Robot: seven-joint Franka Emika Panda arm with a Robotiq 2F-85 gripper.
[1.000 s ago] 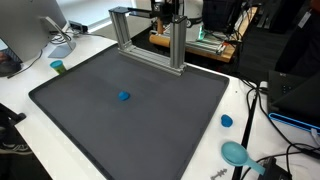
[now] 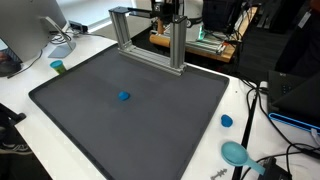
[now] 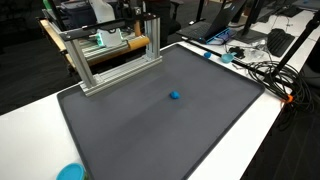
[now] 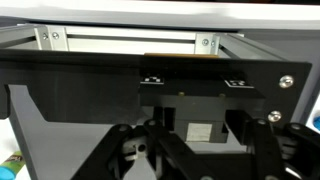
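Note:
In the wrist view my gripper has its dark fingers [image 4: 235,122] apart, in front of a black panel [image 4: 80,88]. A black block [image 4: 195,92] with small bright fittings juts from the panel at the fingertips; whether the fingers touch it, I cannot tell. The panel belongs to a silver-framed rack [image 2: 152,55] at the far edge of the grey mat [image 2: 125,120]. In exterior view 2 the rack [image 3: 125,72] stands at the back left. On the mat lies a small blue object [image 2: 123,96].
Right of the mat are a blue round item [image 2: 227,121] and a teal spoon-like item [image 2: 237,154], near loose black cables. A blue-topped green cylinder [image 2: 58,67] stands beyond the mat's left edge. Most of the mat is clear.

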